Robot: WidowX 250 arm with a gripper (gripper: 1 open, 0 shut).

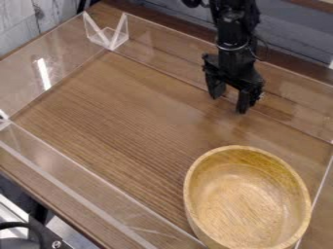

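Note:
The dark robot arm reaches down from the top of the view, with its gripper [232,93] low over the wooden tray floor [130,126], right of centre at the back. The gripper looks open; whether anything small lies between or under its fingers is too small to tell.
A round, light-tan wooden bowl [247,160] fills the lower right. A clear wire-like holder [108,29] stands at the back left. The middle and left of the wooden floor are clear. Walls edge the back and left.

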